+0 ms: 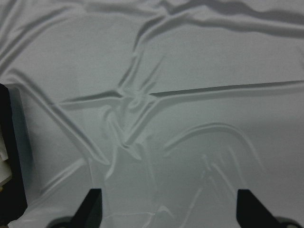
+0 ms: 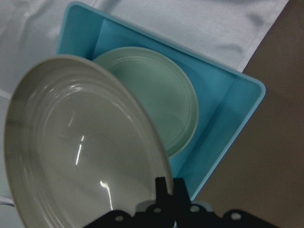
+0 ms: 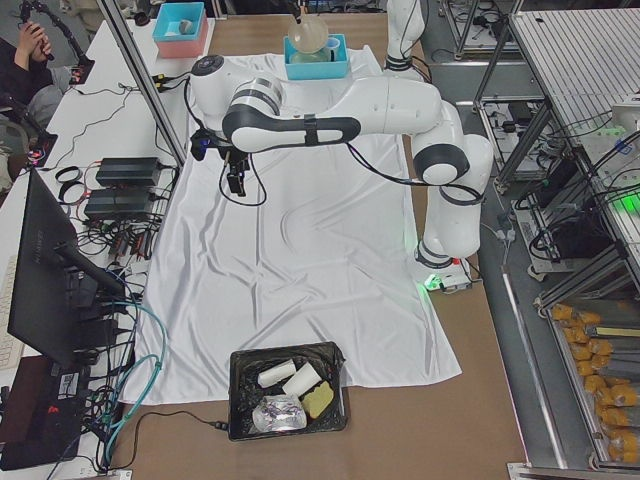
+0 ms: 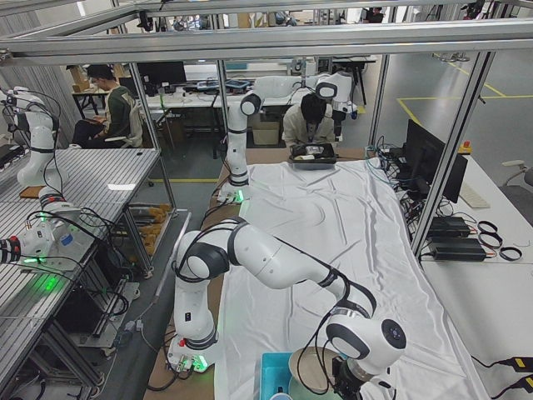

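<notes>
My right gripper is shut on the rim of a large beige plate (image 2: 80, 133), which hangs over a blue bin (image 2: 223, 118). A pale green plate (image 2: 166, 90) lies inside that bin, partly hidden by the beige one. In the camera left view the beige plate (image 3: 307, 33) and bin (image 3: 316, 70) sit at the top. My left gripper points down over the white cloth, fingertips apart and open, nothing between them.
A black tray (image 3: 250, 365) with white rolls, a foil item and a yellow item stands at the cloth's near edge. The middle of the cloth (image 3: 290, 260) is clear. A monitor and cables line the left side.
</notes>
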